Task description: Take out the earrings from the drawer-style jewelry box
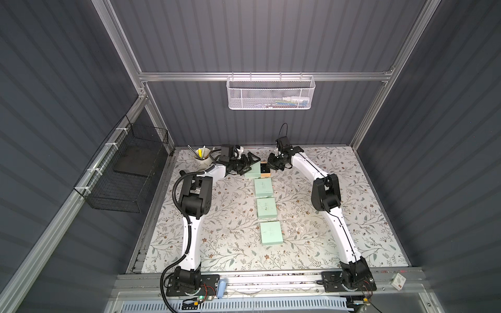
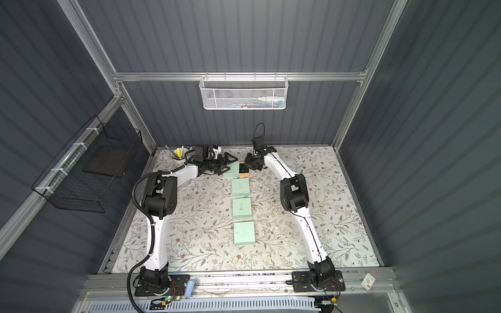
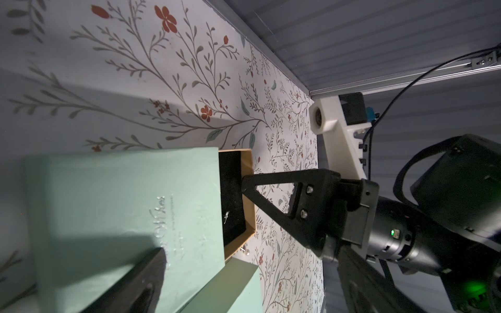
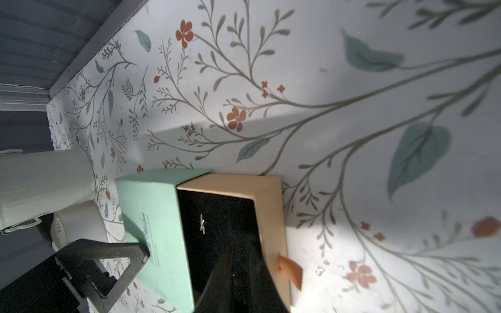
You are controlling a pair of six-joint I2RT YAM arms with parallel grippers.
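Note:
A mint-green jewelry box point(image 3: 130, 208) has its drawer point(image 4: 268, 219) slid out to the right. Tan walls and a black lining show, with a tan pull tab point(image 4: 290, 271) on the front. A small silver earring lies on the lining; a second earring, nearer the front, shows in the left wrist view. My left gripper is open, its spread fingers at the box's sleeve. My right gripper has its dark fingertips close together over the drawer's near part. The dark lining hides whether anything sits between them.
Tiny pale items point(image 4: 320, 271) lie on the tabletop outside the drawer, too small to name. More mint boxes point(image 1: 266, 207) line up toward the front. A white cup with pens point(image 1: 202, 156) stands behind the left arm. The table's right side is clear.

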